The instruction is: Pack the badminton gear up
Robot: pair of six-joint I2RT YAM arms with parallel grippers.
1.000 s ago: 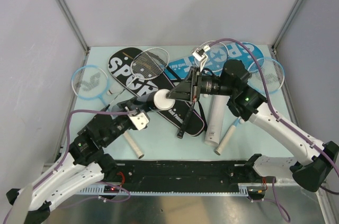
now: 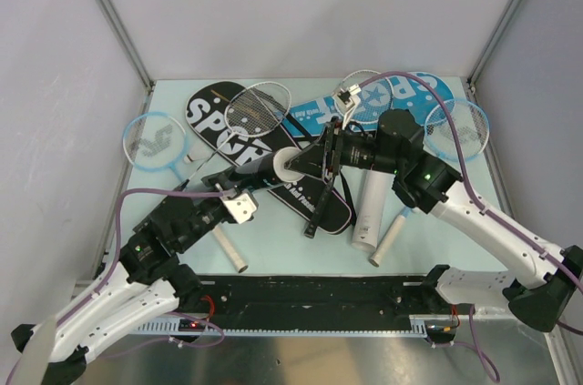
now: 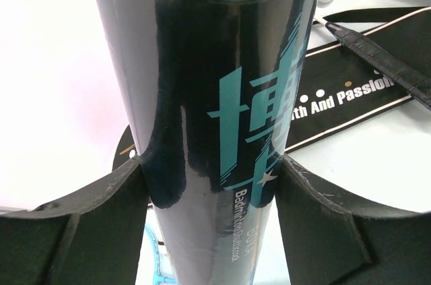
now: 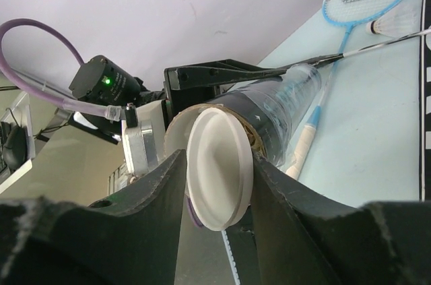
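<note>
My left gripper is shut around a dark shuttlecock tube [image 3: 209, 103] with teal lettering, which it holds above the table. At the tube's end, a white round lid [image 4: 214, 170] stands tilted between the fingers of my right gripper, which touch its sides. Behind the lid, the tube's brown rim shows in the right wrist view, so the lid is partly off. From the top, the lid [image 2: 287, 165] is partly covered by my right gripper [image 2: 314, 165]. A black racket bag [image 2: 232, 116] lies beneath.
A blue bag [image 2: 314, 112] lies at the back. Blue rackets lie at left [image 2: 155, 141] and right [image 2: 457, 130]. A grey-headed racket [image 2: 258, 109] rests on the black bag. A white tube [image 2: 371, 207] lies right of centre.
The lid and my right gripper have shifted slightly to the right and towards the back, and the right arm has swung a little. My left arm looks still.
</note>
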